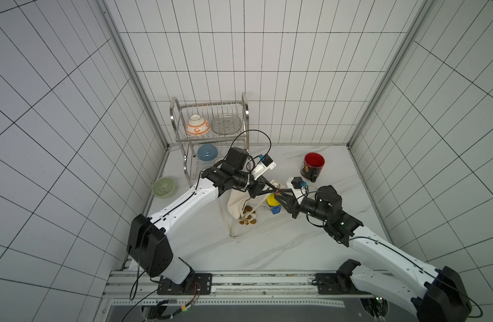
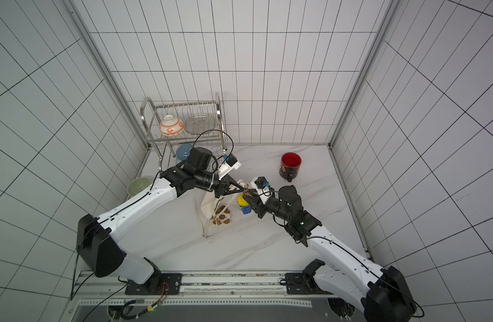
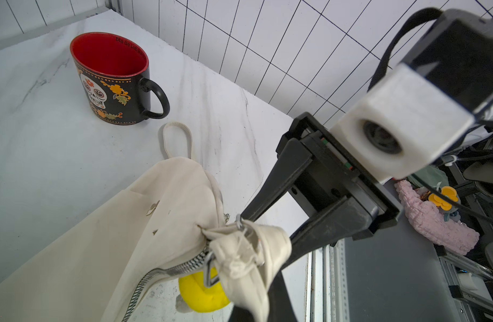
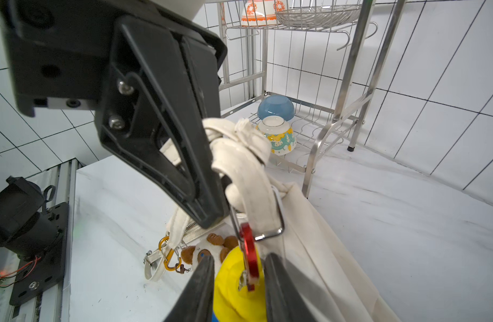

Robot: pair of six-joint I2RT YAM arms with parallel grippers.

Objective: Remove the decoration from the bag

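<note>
A cream bag (image 3: 144,214) is lifted at its strap (image 4: 246,166), which is bunched in the fingers of my left gripper (image 1: 273,189); the left gripper is shut. A yellow-and-blue decoration (image 1: 273,204) hangs beneath by a red clip (image 4: 250,252), with a metal ring (image 4: 278,214) linking it to the strap. My right gripper stands open, its two blurred fingers on either side of the red clip and yellow part. Whether they touch the clip, I cannot tell. A second, brown-and-white decoration (image 1: 247,215) with an orange clip (image 4: 168,255) lies lower, by the bag.
A black mug with red inside (image 1: 312,166) stands at the back right. The metal rack (image 1: 246,115) with bowls is behind the left arm, and a green bowl (image 1: 164,186) sits at the left. The front of the table is clear.
</note>
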